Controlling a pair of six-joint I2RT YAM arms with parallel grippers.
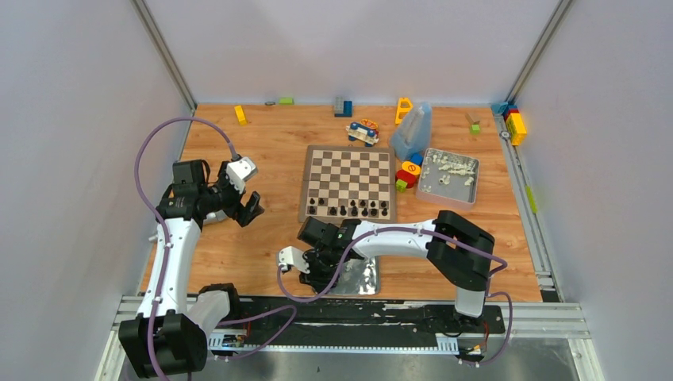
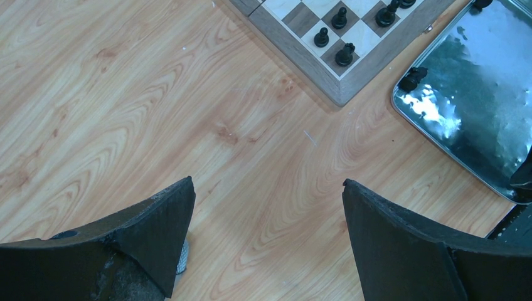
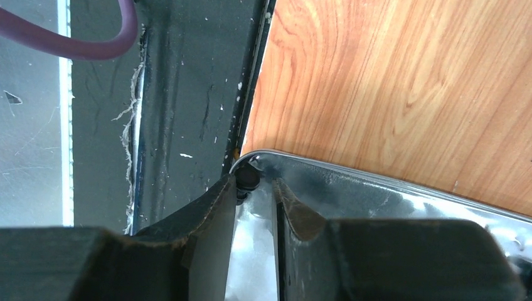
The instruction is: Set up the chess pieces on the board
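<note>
Black pieces stand in rows along the near side of the chessboard (image 1: 350, 171). The steel tray (image 1: 361, 278) below it holds a few black pieces, one (image 2: 413, 79) at its edge in the left wrist view. My right gripper is low over a tray corner, part open, with a black piece (image 3: 247, 177) at its fingertips; whether it grips the piece is unclear. My left gripper is open over bare wood left of the board, nothing between its fingers.
A clear box (image 1: 447, 194) of white pieces, a blue bag (image 1: 413, 131) and toy blocks (image 1: 405, 177) lie right of the board. More toys line the back. The wood left of the board is clear except for a yellow block at the back and a grey object under my left arm.
</note>
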